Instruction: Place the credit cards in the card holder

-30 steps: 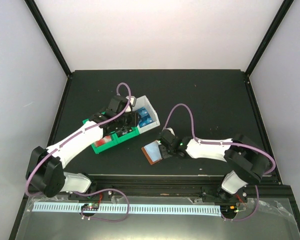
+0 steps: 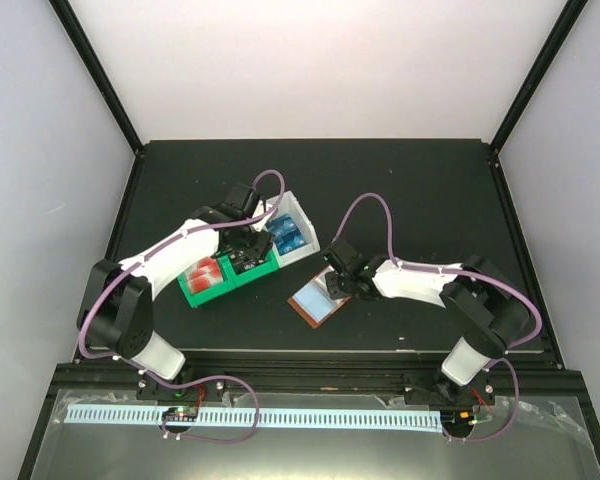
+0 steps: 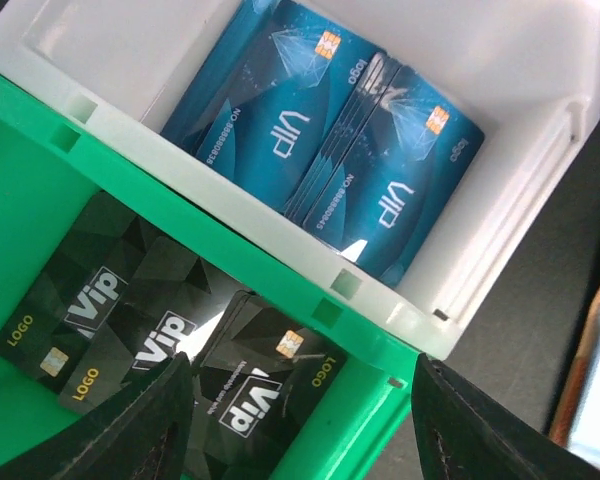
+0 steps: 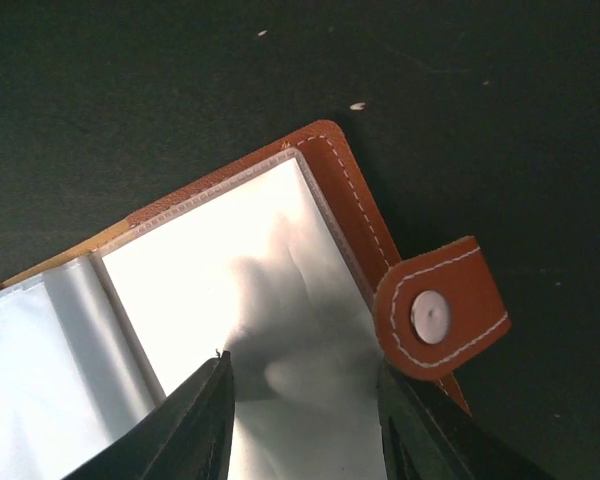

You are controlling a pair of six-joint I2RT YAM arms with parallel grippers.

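The brown card holder (image 2: 309,301) lies open on the table, showing clear sleeves (image 4: 215,262) and a strap with a snap button (image 4: 430,317). My right gripper is closed partway on the holder, its fingers some way apart with the sleeve between them. Black cards (image 3: 145,305) lie in the green box (image 3: 35,190), and blue cards (image 3: 330,140) stand in the white box (image 3: 540,140). Above the black cards and the green box's corner, my left gripper is open with nothing held. Red cards (image 2: 204,275) sit at the green box's near end.
The white and green boxes stand joined end to end, their walls rising around the cards. A narrow strip of bare table separates the white box from the holder. Clear black table (image 2: 430,200) extends behind the right arm.
The left gripper has shifted a little leftward and nearer over the boxes. My right gripper has moved slightly farther away; the holder has turned and slid slightly right.
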